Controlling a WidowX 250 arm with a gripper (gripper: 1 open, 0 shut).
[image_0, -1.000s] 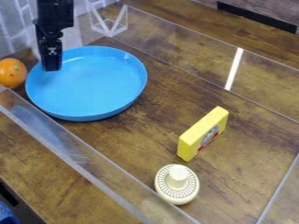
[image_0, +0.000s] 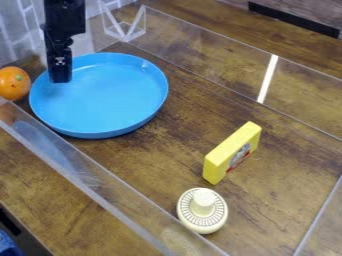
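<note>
My black gripper (image_0: 60, 62) hangs at the upper left over the back-left part of a blue round plate (image_0: 102, 100). It is open, with nothing seen between its fingers. An orange round fruit (image_0: 12, 84) sits just left of the plate. A yellow box (image_0: 231, 152) with a printed side stands on the wooden table at right of centre. A white round object (image_0: 202, 210) with a knob on top rests near the front.
Clear panels or strips (image_0: 94, 185) run along the lower left and across the back. A blue object (image_0: 7, 242) is partly visible at the lower-left corner. The table's middle and right are free except for the yellow box and the white round object.
</note>
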